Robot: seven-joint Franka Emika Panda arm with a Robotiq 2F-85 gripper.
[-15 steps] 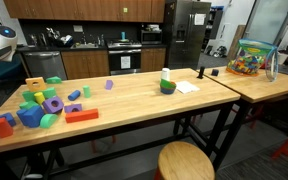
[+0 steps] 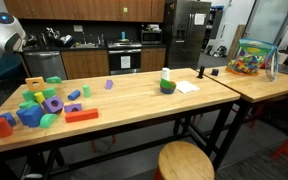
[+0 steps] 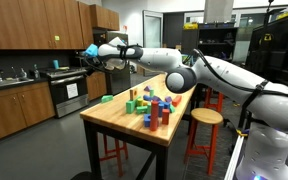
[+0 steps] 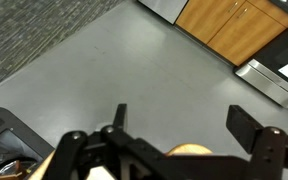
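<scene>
In the wrist view my gripper stands open, its dark fingers wide apart with grey floor and the edge of a round wooden stool showing between them. The second exterior view has the arm [image 3: 199, 62] stretched high over the wooden table [image 3: 124, 116], its gripper end beyond the table's far side, apart from the blocks. Coloured blocks cover the table's left part in the first exterior view, among them a long red block [image 2: 82, 115], a purple ring [image 2: 53, 104], a blue block [image 2: 30, 116] and an orange block [image 2: 53, 80].
A green bowl [image 2: 168, 88] and a white sheet [image 2: 187, 87] lie farther right, with bare table between them and the blocks. A round stool [image 2: 186, 161] stands in front. A second table [image 2: 259, 84] bears a clear container [image 2: 250, 57] of colourful things.
The part of the arm at the upper left of the first exterior view has risen a little. The blocks and the bowl have stayed where they were.
</scene>
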